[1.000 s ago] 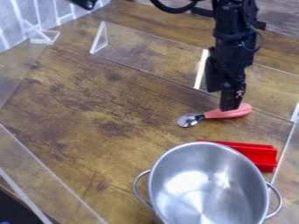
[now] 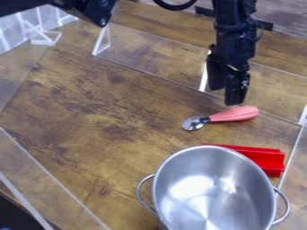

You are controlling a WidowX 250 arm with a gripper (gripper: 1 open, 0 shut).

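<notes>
My black gripper [image 2: 228, 88] hangs over the upper right of the table, open, its tips a short way above a utensil [image 2: 238, 114] with a pink handle and a small metal head. The utensil lies flat on the wood, apart from the fingers. Below it, red bars or a red holder [image 2: 267, 159] lie partly hidden behind a large steel pot [image 2: 210, 196] with two handles.
Clear plastic panels [image 2: 20, 27] stand along the upper left edges of the wooden table [image 2: 96, 108]. The middle and left of the table are clear.
Since about a second ago my gripper has risen away from the pink-handled utensil, which it overlapped in view then. The utensil, red pieces and pot look unmoved.
</notes>
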